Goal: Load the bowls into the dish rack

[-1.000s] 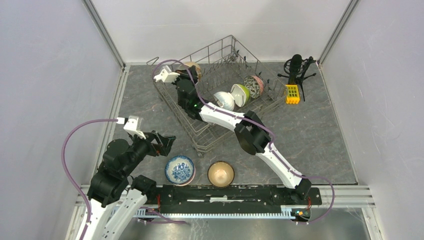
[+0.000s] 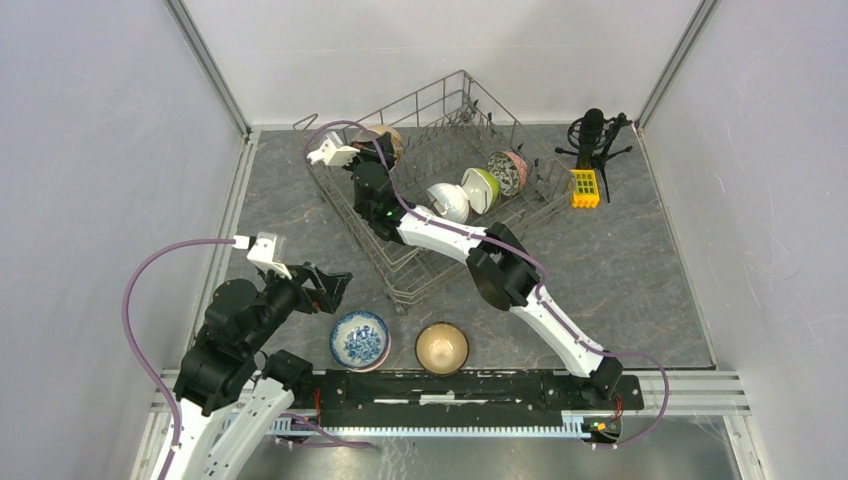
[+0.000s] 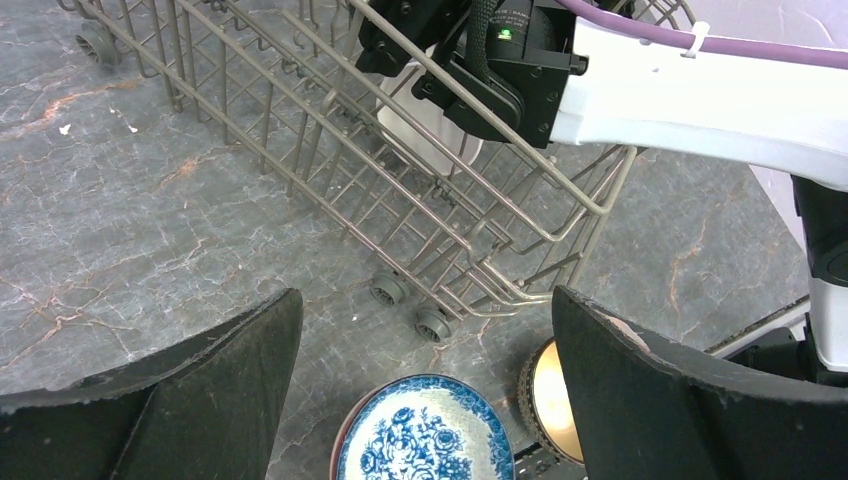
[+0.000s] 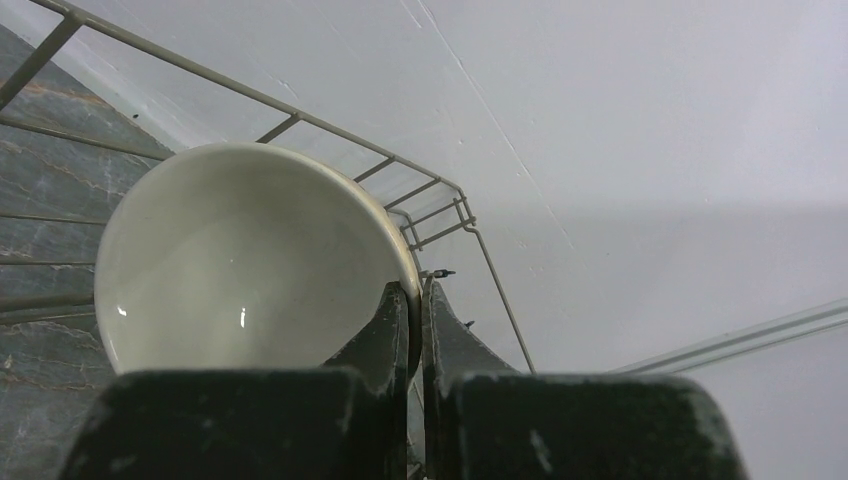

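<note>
In the right wrist view my right gripper is shut on the rim of a cream-lined bowl [image 4: 240, 260], which tilts with its mouth toward the camera. From above, that bowl shows at the far left end of the wire dish rack [image 2: 437, 90], partly covered by my right arm. A white bowl [image 2: 449, 201], a green bowl [image 2: 482, 188] and a patterned bowl [image 2: 508, 173] lean in the rack. My left gripper [image 2: 330, 291] stands open and empty, outside the rack. Below it on the floor lie a blue-flowered bowl [image 2: 360, 340] and a tan bowl [image 2: 442, 348].
A yellow block [image 2: 585, 188] and a small black tripod [image 2: 596, 143] stand right of the rack. My right arm crosses over the rack's front corner. Grey floor [image 2: 630, 270] lies at the right, with white walls around.
Almost nothing differs; the right arm has shifted only very slightly. The left arm and the bowls stay where they were.
</note>
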